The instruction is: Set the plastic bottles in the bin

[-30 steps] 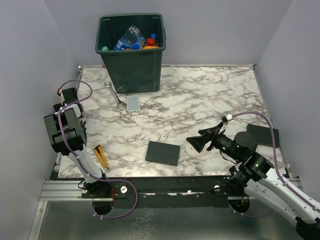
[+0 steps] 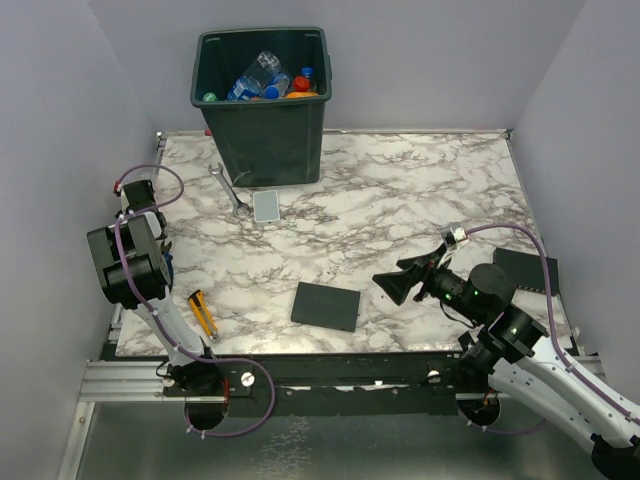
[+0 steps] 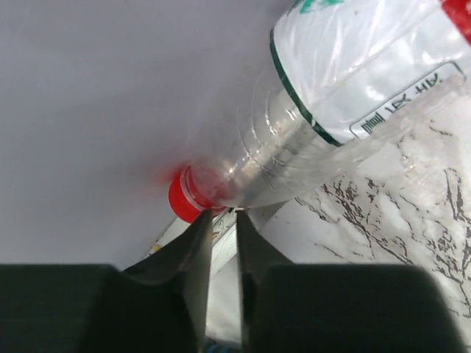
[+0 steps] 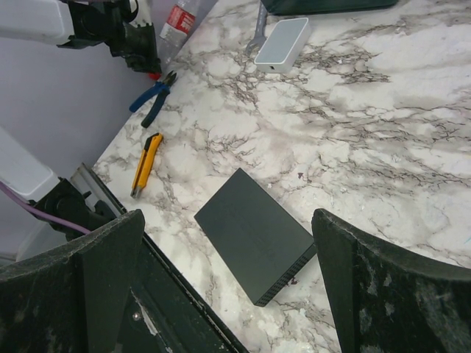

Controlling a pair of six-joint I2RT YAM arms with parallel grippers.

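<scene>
A clear plastic bottle (image 3: 257, 140) with a red cap (image 3: 185, 197) and a white, green and red label lies along the left wall in the left wrist view. In the right wrist view the bottle's red label (image 4: 179, 20) shows beside the left arm. My left gripper is part open, a narrow gap between its fingertips, close to the cap end; no grasp shows. From above, the left arm hides most of this bottle. Over the table's right part, my right gripper stands open and empty. The green bin (image 2: 265, 140) at the back holds several bottles.
Near the left arm lie blue-handled pliers (image 4: 153, 98) and a yellow cutter (image 2: 203, 313). A wrench (image 2: 230, 190) and a small white box (image 2: 266, 206) are before the bin. One dark box (image 2: 326, 306) sits front centre, another (image 2: 527, 270) far right. The centre-right table is clear.
At the left wall, the left gripper's fingers have shifted slightly and look closer together from above. The left arm's body, the right arm and the bin look unmoved.
</scene>
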